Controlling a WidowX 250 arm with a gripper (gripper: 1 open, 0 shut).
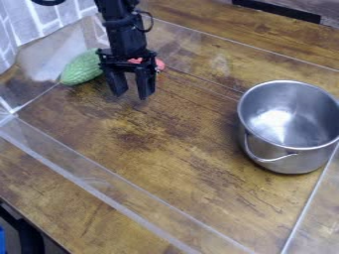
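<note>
The black gripper [130, 81] hangs low at the upper left with its fingers spread apart, nothing clearly between them. Behind it to the left lies a green, corn-shaped object [82, 67]. A pink-red object [157, 63] lies just behind the gripper on the right, partly hidden by it.
A large steel pot [287, 119] stands on the right. The wooden surface [159, 169] is clear in the middle and foreground, with transparent edges or panels along its sides.
</note>
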